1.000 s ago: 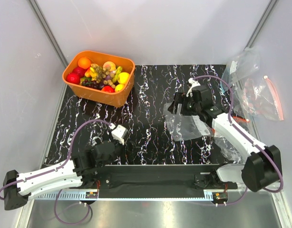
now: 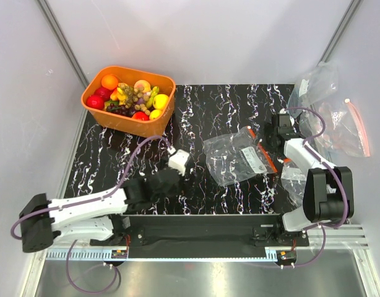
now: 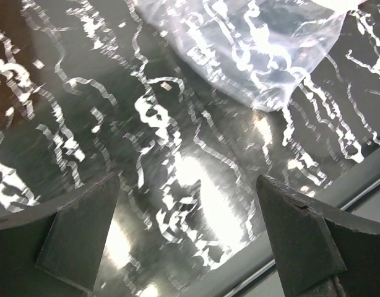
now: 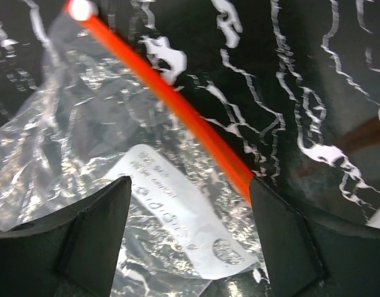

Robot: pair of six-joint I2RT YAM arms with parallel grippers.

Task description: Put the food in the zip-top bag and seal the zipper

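Observation:
A clear zip bag [image 2: 233, 158] with an orange zipper and white label lies flat right of the table's middle; the right wrist view shows its zipper [image 4: 165, 93] and label [image 4: 177, 210] close below my right gripper, whose fingers stand apart with nothing gripped. My left gripper is open over bare marble, left of the bag [image 3: 252, 55]. An orange bin [image 2: 151, 127] full of fruit, including oranges, apples, grapes and lemons, sits at the back left.
More clear bags [image 2: 335, 127] lie along the right side, and another [image 2: 295, 185] lies at the front right. The marble between bin and bag is clear. A black rail [image 2: 202, 229] runs along the front edge.
My right arm has swung right, toward the zipper end of the middle bag, uncovering the bag in the top view. My left arm has moved slightly right and upward in the picture.

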